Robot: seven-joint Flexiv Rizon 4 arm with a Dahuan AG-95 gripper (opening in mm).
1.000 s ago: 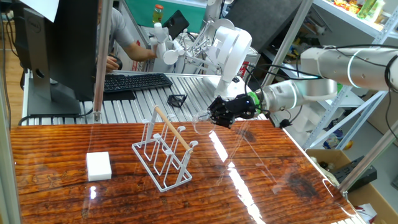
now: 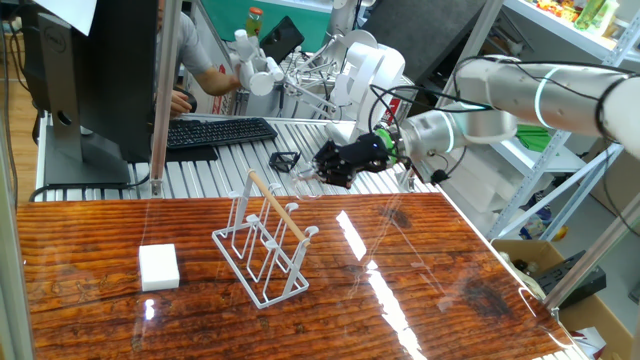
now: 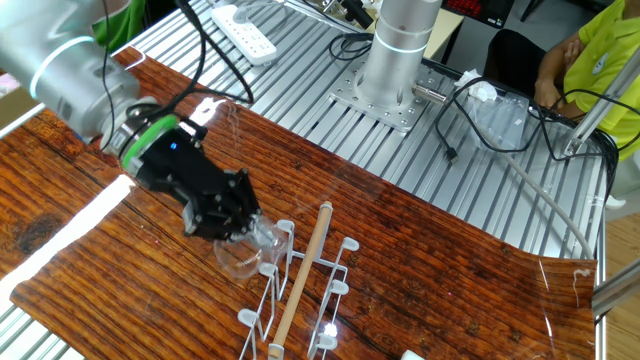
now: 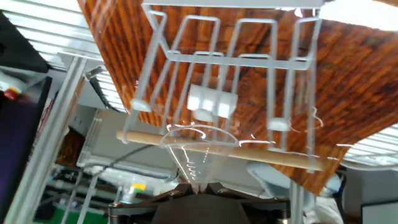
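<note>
A clear glass (image 4: 200, 155) extends from my gripper in the wrist view, its round rim facing away from me. The fingers are shut on its narrow end. In exterior view 1 the gripper (image 2: 322, 172) and the see-through glass (image 2: 304, 186) are up behind and to the right of the white wire rack (image 2: 262, 290). Exterior view 2 has the glass (image 3: 240, 256) beside the rack's upright prongs, overlapping them in the picture; whether they touch cannot be told. A wooden bar (image 2: 277, 205) runs along the rack's top, and its prongs look empty.
A white block (image 2: 158, 267) lies left of the rack on the glossy wooden tabletop (image 2: 90, 315). Behind the table are a keyboard (image 2: 222, 134), a monitor (image 2: 95, 90) and a person's arm. The tabletop right of the rack is clear.
My gripper has moved left and slightly up, carrying the glass closer to the rack in exterior view 1. The rack and the white block are where they were.
</note>
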